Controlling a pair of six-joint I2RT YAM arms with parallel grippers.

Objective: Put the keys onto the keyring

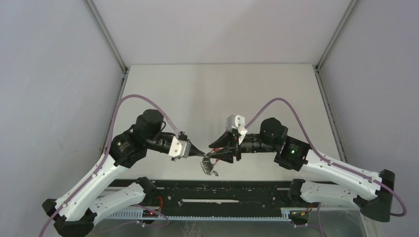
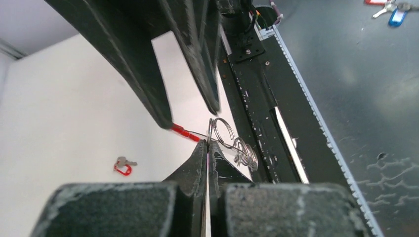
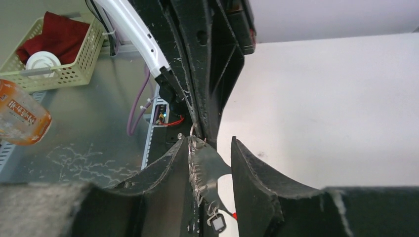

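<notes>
A thin wire ring (image 2: pixel 226 128) of the keyring comes out between the fingertips of my left gripper, which is shut on it. From it hangs a bunch of coiled rings (image 2: pixel 245 154), also visible below the grippers in the top view. My right gripper (image 1: pixel 210 150) is part open around this spot, its two tips apart in the right wrist view. A blurred grey metal piece (image 3: pixel 210 162) shows between them. Beside one right fingertip sits a red piece (image 2: pixel 185 132); whether it touches that finger I cannot tell.
A small key with a red clip (image 2: pixel 123 166) lies on the white table. More keys with red and blue tags (image 2: pixel 397 17) lie on the grey surface. A basket (image 3: pixel 81 65) with red cloth stands beyond the table. Most of the tabletop is clear.
</notes>
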